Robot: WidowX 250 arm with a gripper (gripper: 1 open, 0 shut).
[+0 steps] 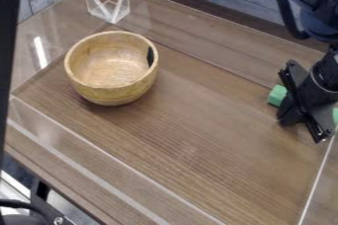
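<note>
At the right edge, my black gripper (291,107) is low over the table, on top of a green object (275,96) that shows on both sides of it. The fingertips are dark and overlap, so I cannot make out anything held between them. A wooden bowl (111,57) stands empty at the left of the table (185,150).
A clear plastic piece (109,5) stands at the back left. The middle and front of the table are bare. A dark cable lies at the bottom left corner.
</note>
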